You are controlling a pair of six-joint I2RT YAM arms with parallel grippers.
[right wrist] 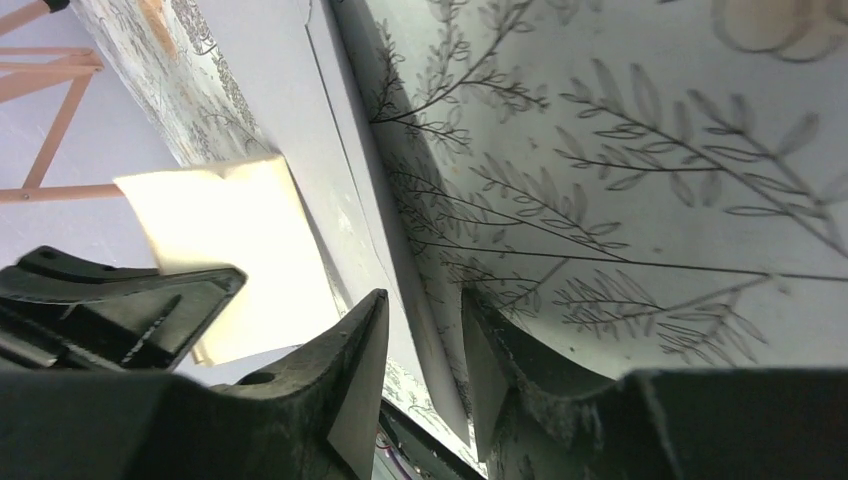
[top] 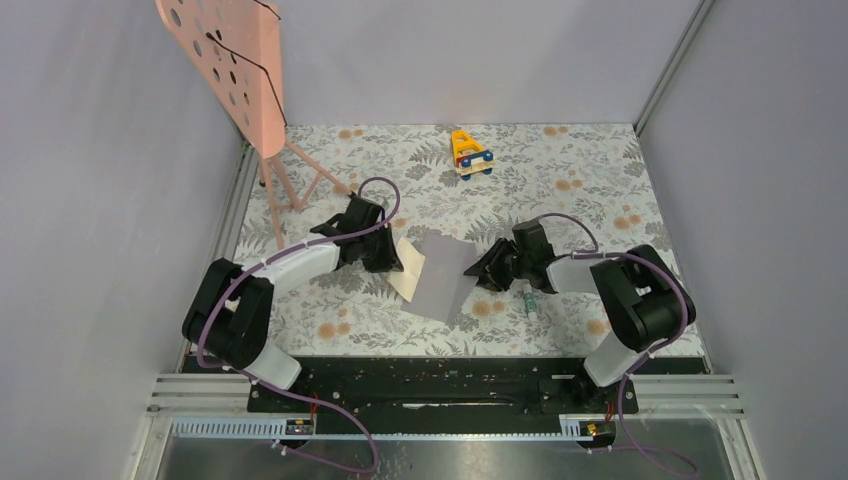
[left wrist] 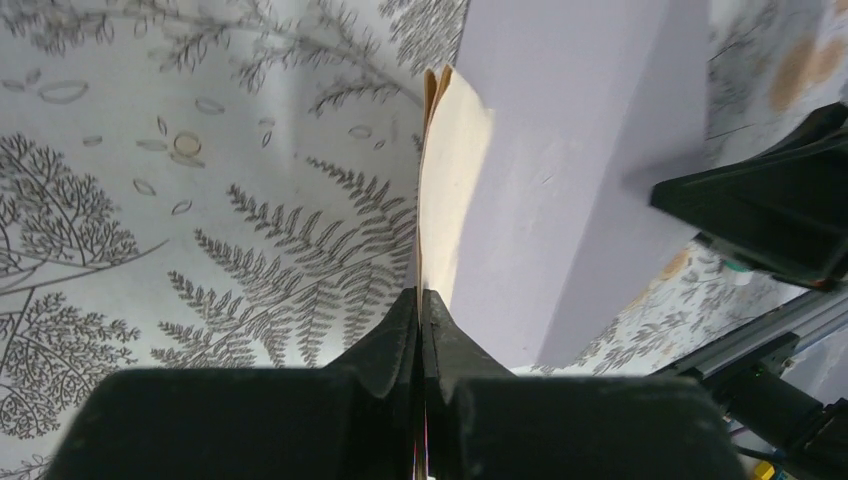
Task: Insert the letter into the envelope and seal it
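Observation:
The cream letter point(top: 408, 272) stands up from the left side of the grey envelope point(top: 440, 282), pinched in my shut left gripper; in the left wrist view it shows edge-on, and in the right wrist view it is a cream sheet point(right wrist: 255, 240). My right gripper is part open at the envelope's right edge, whose narrow folded strip point(right wrist: 370, 200) runs down between and beyond the fingertips. Whether it touches the strip I cannot tell.
A yellow toy point(top: 470, 157) lies at the back. A pink perforated stand point(top: 262, 90) is at the back left. A small green-labelled tube point(top: 530, 308) lies below the right arm. The back right is clear.

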